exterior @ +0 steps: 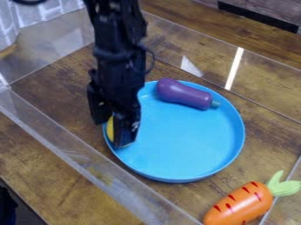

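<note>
My black gripper [119, 119] is lowered over the left part of a blue plate [188, 149], open, with a yellow egg-shaped object [111, 131] between or behind its fingers and mostly hidden by them. A purple eggplant [186, 93] lies on the back of the plate. An orange carrot [238, 206] with green top lies off the plate at the front right.
The wooden table [59, 185] is bare to the left and at the back right. Clear see-through edges run diagonally along the left side and at the lower right.
</note>
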